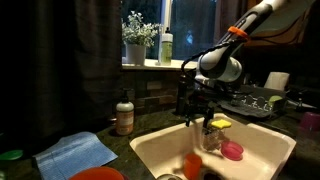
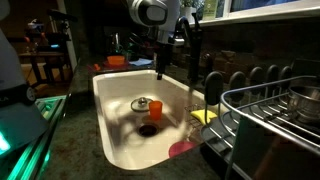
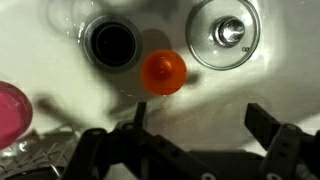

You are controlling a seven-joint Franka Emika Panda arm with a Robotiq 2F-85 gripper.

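Observation:
An orange cup (image 3: 163, 72) stands in the white sink (image 2: 113, 120), with the dark drain (image 3: 112, 43) on one side and a round clear lid with a metal knob (image 3: 222, 32) on the other. My gripper is open and holds nothing. It hangs above the sink, clear of the cup; in exterior view 1 the gripper (image 1: 194, 115) is well higher than the cup (image 1: 192, 165). A pink bowl (image 1: 232, 150) sits toward the sink's far end in that view.
A yellow sponge (image 2: 203, 116) lies by the sink's edge beside a wire dish rack (image 2: 275, 115). On the counter are a soap bottle (image 1: 124, 115), a blue cloth (image 1: 75, 155) and an orange-red plate (image 1: 97, 173). The orange cup lies beneath the gripper.

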